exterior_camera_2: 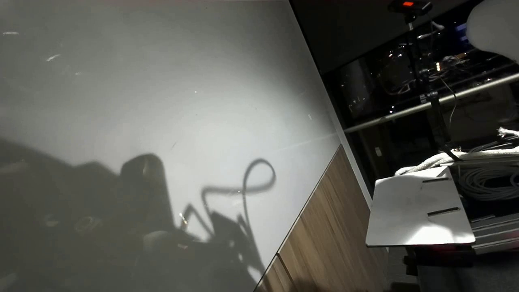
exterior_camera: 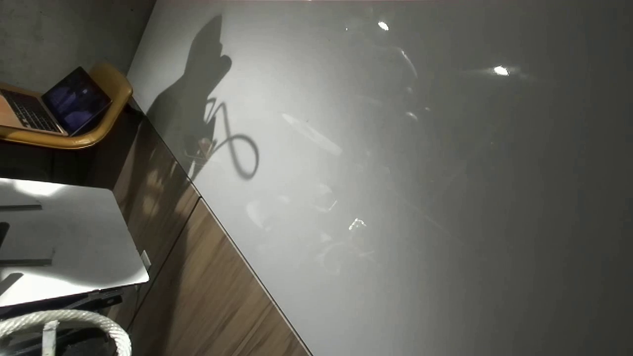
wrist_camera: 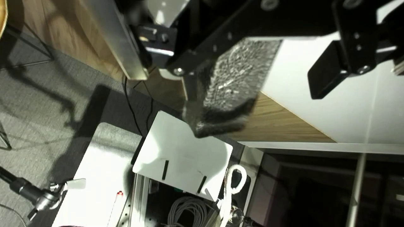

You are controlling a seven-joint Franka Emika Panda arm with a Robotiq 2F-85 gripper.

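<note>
In the wrist view my gripper stands part open, its right finger [wrist_camera: 327,72] well apart from the left. A grey, rough-faced block [wrist_camera: 240,73] with a dark lower end, like a felt eraser, shows blurred beside the left finger. There is a clear gap between this block and the right finger. Whether it touches the left finger I cannot tell. Neither exterior view shows the gripper itself; only shadows of the arm and a looped cable fall on the glossy whitish surface [exterior_camera: 415,178].
Below the gripper are a white plate [wrist_camera: 181,151] with dark slots, a coil of grey cable [wrist_camera: 187,212] and a white rope [wrist_camera: 227,189]. Wood panels [exterior_camera: 219,285] border the glossy surface. A laptop [exterior_camera: 74,101] rests on a yellow chair [exterior_camera: 121,89].
</note>
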